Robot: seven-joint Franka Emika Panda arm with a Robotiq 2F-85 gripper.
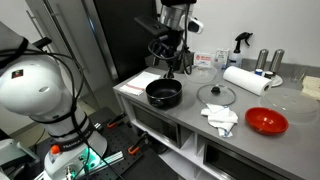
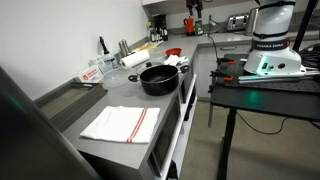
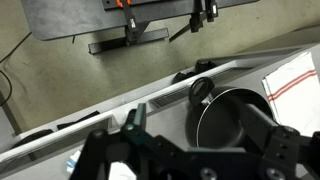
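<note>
My gripper stands open along the lower edge of the wrist view, nothing seen between its fingers. In exterior view 1 the arm comes in from the left, and its gripper end hangs over the black pot [image 1: 163, 94], clear of the counter. The pot is open-topped and stands near the counter's front edge; exterior view 2 also shows the black pot [image 2: 160, 80] upright with its handles. Part of the pot [image 3: 225, 112] is hidden behind the gripper in the wrist view.
A glass lid [image 1: 216, 95], a white cloth [image 1: 221, 118] and a red bowl [image 1: 266, 121] lie to the right of the pot. Behind them is a paper roll [image 1: 247, 80]. A red-striped towel [image 2: 122, 123] lies flat on the counter's near end.
</note>
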